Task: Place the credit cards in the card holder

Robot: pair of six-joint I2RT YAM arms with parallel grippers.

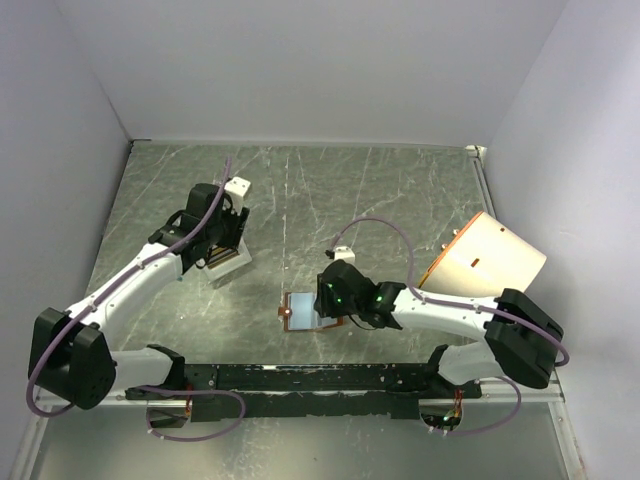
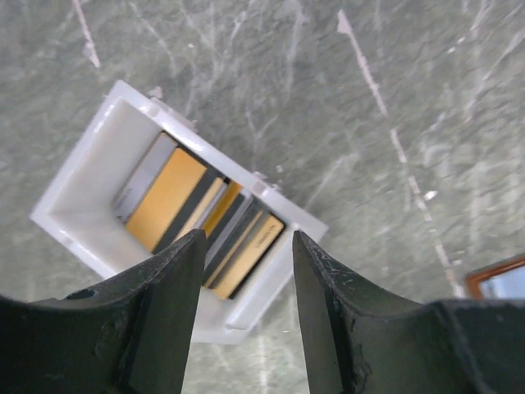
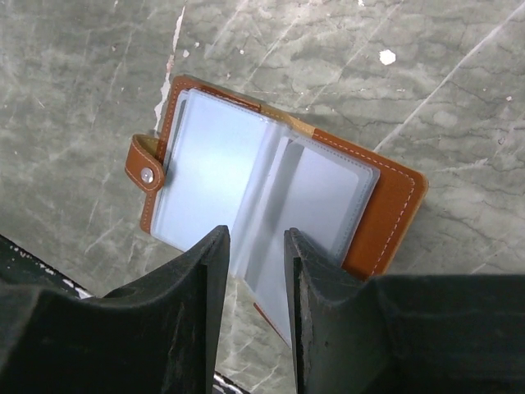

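Observation:
The brown leather card holder (image 3: 390,201) lies unfolded on the table, its clear sleeves (image 3: 213,156) facing up and its snap strap (image 3: 146,168) at the left. Above its right-hand sleeve hovers my right gripper, open and empty. Several cards (image 2: 168,197), in orange, grey and black, stand packed in a white tray (image 2: 74,197) at the table's left. My left gripper is over that tray's near right side, fingers apart, with no card between its fingers. In the top view, the left arm covers much of the tray.
A tilted cream-coloured board or box (image 1: 485,255) with an orange edge stands at the right of the table. Free grey marble tabletop (image 1: 330,185) lies behind and between the arms.

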